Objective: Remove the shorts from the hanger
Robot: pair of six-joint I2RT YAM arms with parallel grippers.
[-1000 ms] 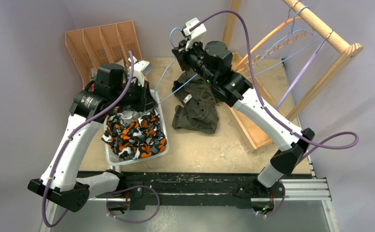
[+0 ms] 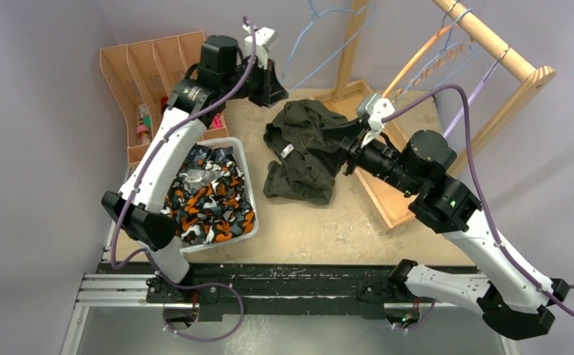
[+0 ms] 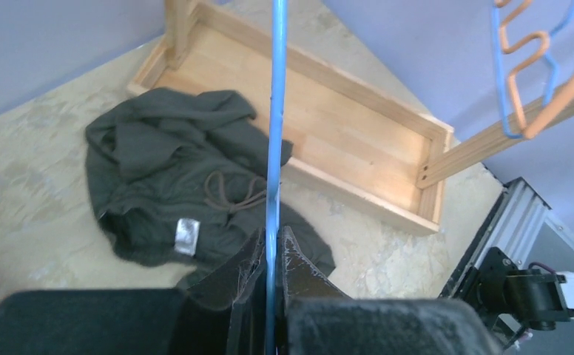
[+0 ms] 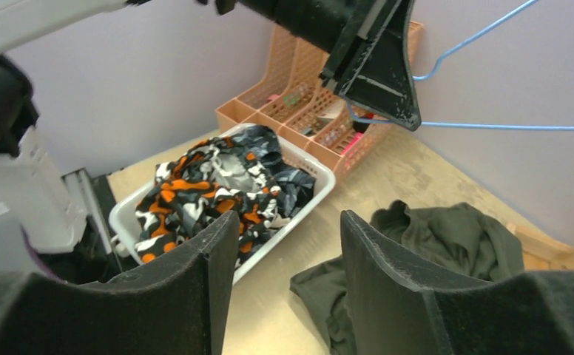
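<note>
Dark green shorts (image 2: pixel 299 166) lie crumpled on the table, with a white label and a drawstring showing in the left wrist view. No hanger is in them. A blue wire hanger (image 3: pixel 275 118) runs between the fingers of my left gripper (image 2: pixel 278 96), which is shut on its thin wire at the back left. In the right wrist view that hanger (image 4: pixel 506 127) stretches out from the left fingers, bare of cloth. My right gripper (image 2: pixel 347 159) hovers over the right side of the shorts, its fingers open and empty in its own view.
A white bin (image 2: pixel 248 200) with camouflage cloth stands at left, in front of an orange divided organizer (image 2: pixel 151 70). At right, a wooden rack (image 2: pixel 517 63) carries several hangers above its base tray (image 2: pixel 387 200). The front middle of the table is clear.
My left gripper has carried the blue hanger back and to the right. The right gripper, earlier close to the hanger's hook, has come away from it toward the front right. The shorts stay put.
</note>
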